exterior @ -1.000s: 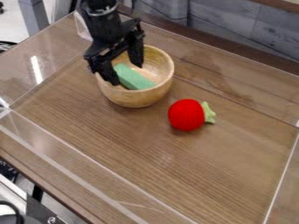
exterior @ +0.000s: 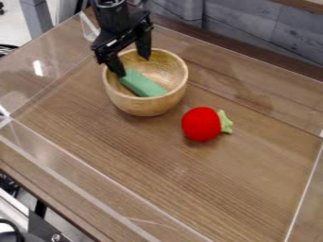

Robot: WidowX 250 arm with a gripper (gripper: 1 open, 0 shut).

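A black gripper (exterior: pixel 125 45) hangs open over the upper left part of a wooden bowl (exterior: pixel 171 102), its fingers spread. A green oblong object (exterior: pixel 143 83) lies in the bowl, below the gripper, with nothing seen held between the fingers. Right of the bowl and nearer, a red round object (exterior: pixel 201 125) lies with a pale green piece (exterior: pixel 225 121) at its right side.
The wooden table (exterior: pixel 161 189) is mostly clear in front and to the right. A grey wall (exterior: pixel 265 28) runs along the back right. Cables lie at the left edge.
The gripper has moved up and slightly back, away from the green object. The bowl and red object look about the same.
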